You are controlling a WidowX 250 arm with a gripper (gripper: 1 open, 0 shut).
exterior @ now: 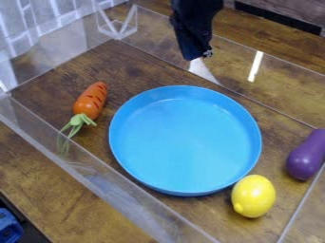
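A blue plate [185, 142] rests on the wooden table. To its left lies an orange carrot [89, 101] with green leaves. A purple eggplant [307, 157] is at the right, with a yellow lemon [253, 196] below it. The dark gripper [195, 47] is at the top centre, above and behind the plate, its upper part out of frame; whether it is open or shut is not clear.
Clear plastic walls surround the workspace. A blue object [8, 228] sits at the bottom left corner, outside them. Bare wood shows behind the plate and left of it.
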